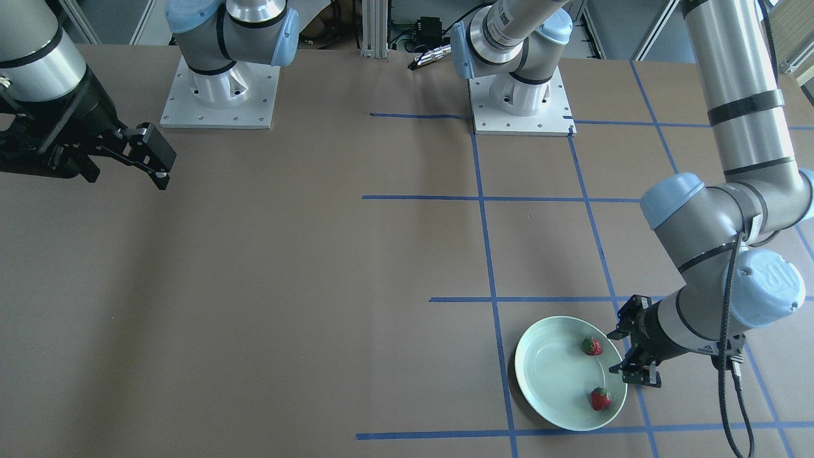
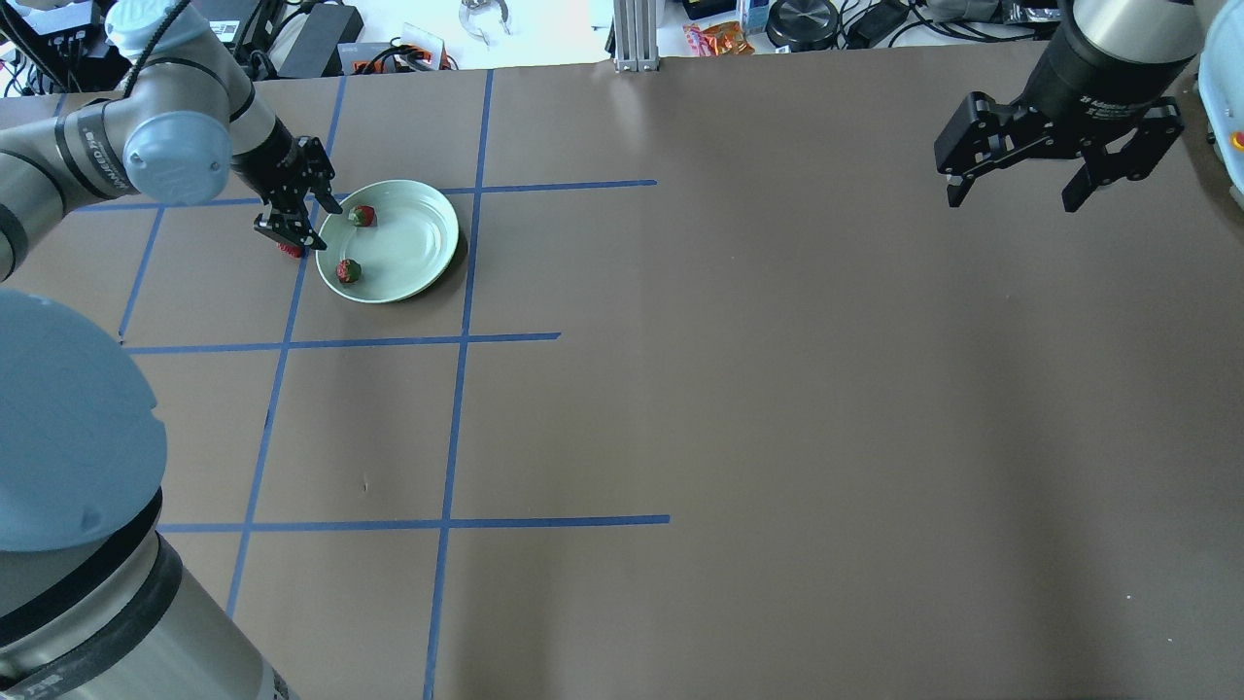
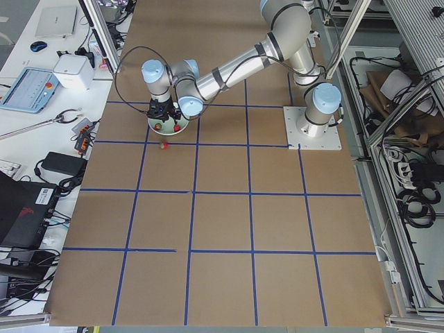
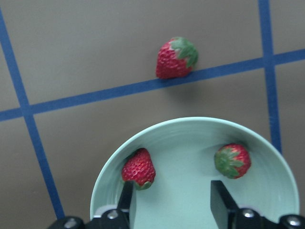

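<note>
My gripper stands open at the right rim of a pale green plate, nothing between its fingers. Two strawberries rest in the plate, one near the back and one toward the front. In the left wrist view they appear at left and right, beyond the open fingers. A third strawberry lies on the table outside the plate; in the front view it is hidden behind my gripper.
Other arms stand at the back, and a black gripper hangs at upper left of the front view. The tiled table with blue tape lines is clear left of the plate.
</note>
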